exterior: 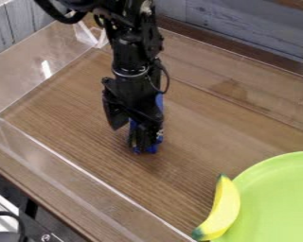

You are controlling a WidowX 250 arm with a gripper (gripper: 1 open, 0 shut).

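The black robot gripper (132, 118) is low over the wooden table, at the middle of the view. A blue object (155, 140) is at the gripper, mostly hidden behind its fingers. I cannot tell whether the fingers are shut on it or only around it.
A yellow banana (219, 208) lies at the lower right, beside a large green plate (275, 194). The table (223, 128) is otherwise bare to the right of the arm and at the left. A clear panel edge runs along the left side.
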